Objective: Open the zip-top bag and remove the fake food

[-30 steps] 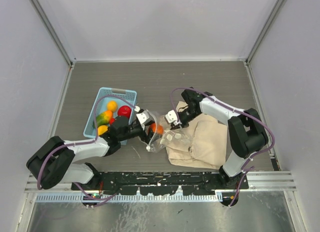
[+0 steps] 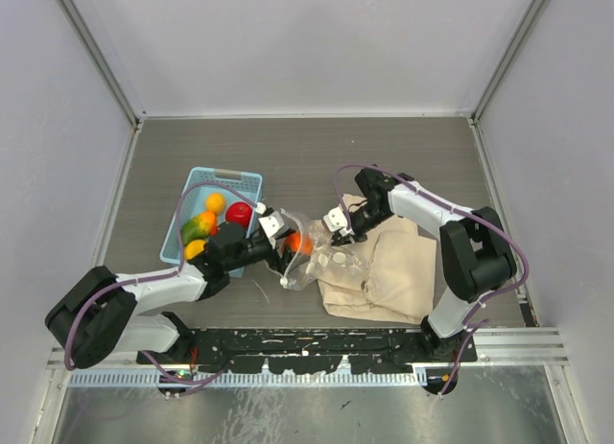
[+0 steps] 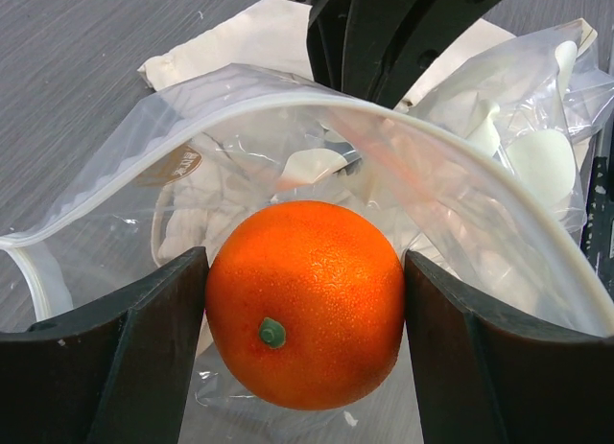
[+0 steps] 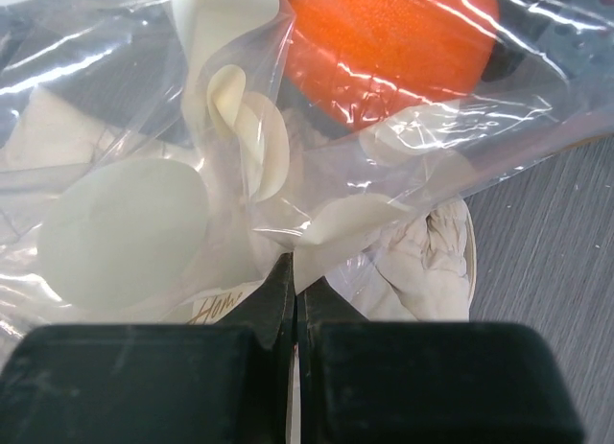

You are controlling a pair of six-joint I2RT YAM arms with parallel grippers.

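An orange (image 3: 305, 305) with a green stem spot sits between the two fingers of my left gripper, which is shut on it at the mouth of the clear zip bag (image 3: 106, 190). The bag's white rim arches over the orange and stands open toward the left arm. My right gripper is shut on the bag's clear film, pinching a fold with a pale printed patch. Through the plastic in the right wrist view, the orange (image 4: 393, 41) shows beyond the fold. From above, the bag (image 2: 331, 262) lies between both arms.
A light blue basket (image 2: 173, 243) at the left holds several pieces of fake food, among them a red one (image 2: 239, 213) and a yellow one (image 2: 195, 248). Beige cloth bags (image 2: 401, 276) lie under and right of the zip bag. The back of the table is clear.
My right gripper has shifted slightly to the right. The left gripper and orange have moved a touch leftward; both grips look the same.
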